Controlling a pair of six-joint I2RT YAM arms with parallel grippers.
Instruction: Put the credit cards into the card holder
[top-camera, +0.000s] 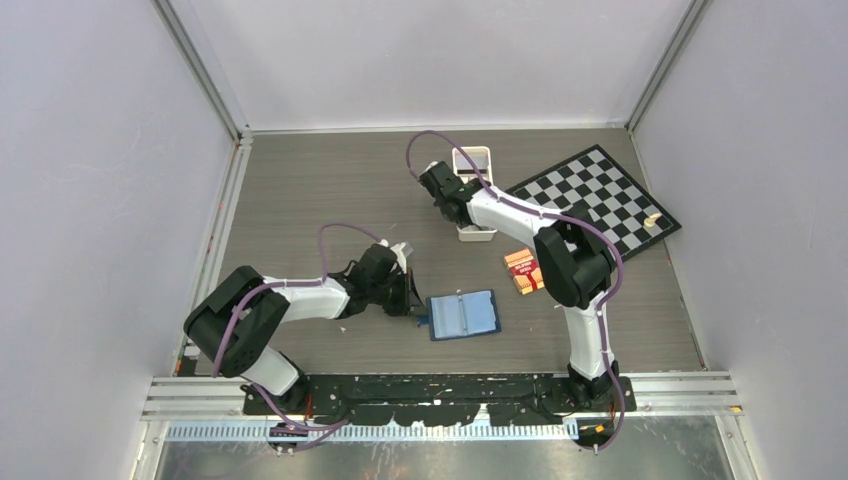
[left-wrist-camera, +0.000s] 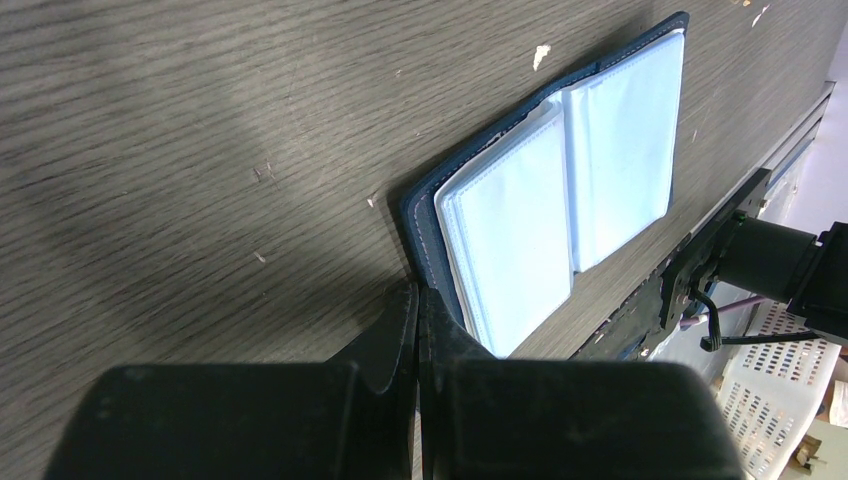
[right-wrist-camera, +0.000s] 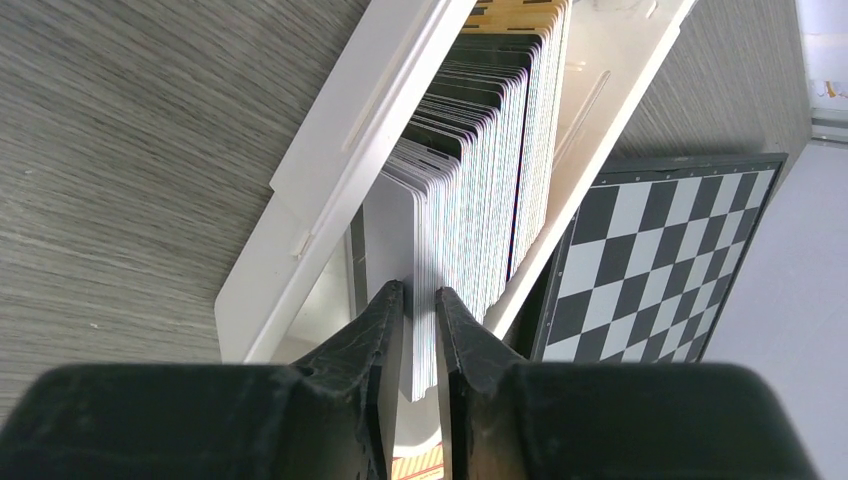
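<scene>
The navy card holder (top-camera: 463, 315) with pale blue sleeves lies open on the table, seen close in the left wrist view (left-wrist-camera: 510, 220). My left gripper is shut at its near edge, with no card visible between its fingers. A white box (right-wrist-camera: 330, 150) holds a long row of upright cards (right-wrist-camera: 480, 160). My right gripper is down in the box at the front of the row, its fingers either side of the white edges of the end cards; whether it grips them I cannot tell.
A checkered board (top-camera: 590, 195) lies right of the box. A red and yellow packet (top-camera: 524, 270) sits between the box and the card holder. The table's left rear is clear.
</scene>
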